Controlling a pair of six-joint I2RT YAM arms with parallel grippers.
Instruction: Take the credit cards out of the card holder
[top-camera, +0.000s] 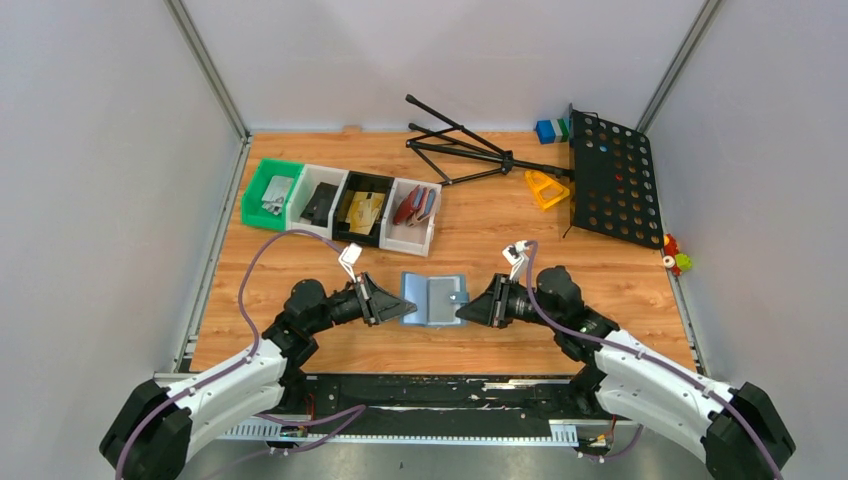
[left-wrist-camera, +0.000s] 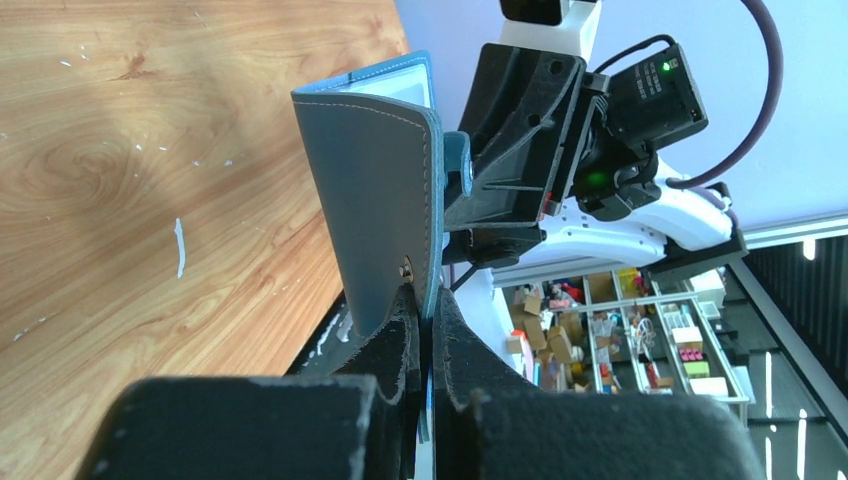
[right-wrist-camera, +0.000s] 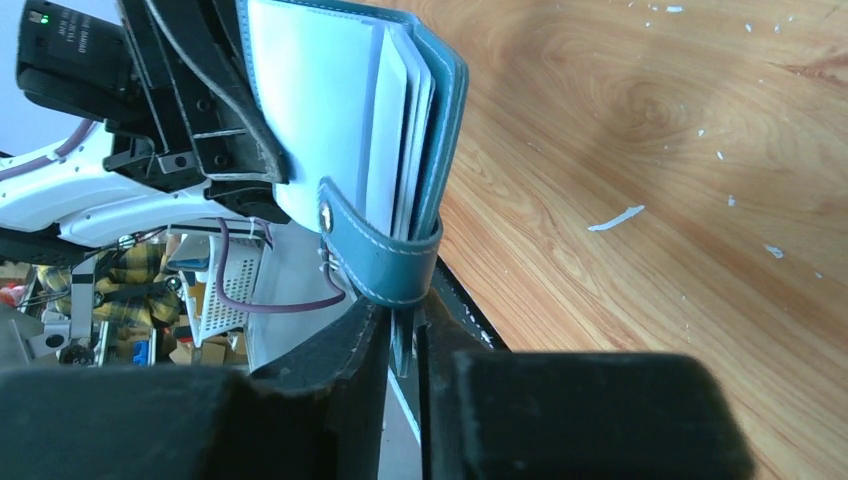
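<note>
A blue-grey card holder (top-camera: 433, 298) stands open between both grippers, held up over the table. My left gripper (top-camera: 410, 308) is shut on its cover edge; in the left wrist view the fingertips (left-wrist-camera: 396, 330) pinch the leather (left-wrist-camera: 365, 190). My right gripper (top-camera: 465, 311) is at the other side, at the snap-strap end (right-wrist-camera: 375, 255), with an edge of the holder between its fingers; how tightly it grips cannot be told. Pale sleeves (right-wrist-camera: 325, 110) show inside the holder; whether cards are in them cannot be told.
Behind stands a row of bins (top-camera: 407, 233) holding small items. A black music stand (top-camera: 612, 180) lies at the back right, with a yellow triangular piece (top-camera: 545, 200) beside it. Bare wood (top-camera: 500, 350) surrounds the grippers.
</note>
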